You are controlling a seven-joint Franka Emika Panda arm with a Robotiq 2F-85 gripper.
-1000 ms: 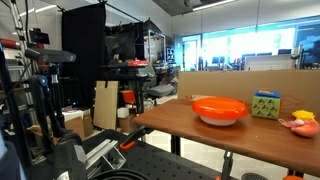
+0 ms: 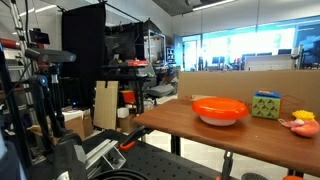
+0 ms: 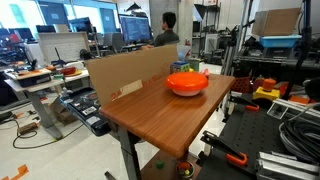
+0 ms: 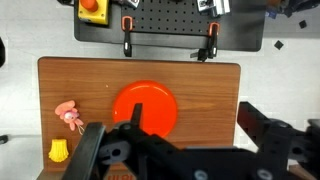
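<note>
A round orange-red bowl or lidded dish [image 2: 221, 104] rests on the wooden table [image 2: 175, 124], its lower side pale. From above, the same bowl [image 4: 146, 108] lies mid-table, its near edge partly covered by my gripper. The gripper hangs high over the table with its dark fingers spread apart. No object shows between them. A pinkish toy [image 4: 69, 114] lies left of the bowl in the wrist view, with a yellow block [image 4: 58, 150] close by. In exterior view 1, a green and blue box [image 2: 266, 104] stands behind the bowl, to the right.
A cardboard panel [image 3: 125, 76] stands along one long table edge. Beside the opposite edge runs the dark perforated robot base [image 4: 175, 20], with clamps [image 4: 127, 35] and cables. Bare wood [image 3: 165, 117] lies open at one end of the table.
</note>
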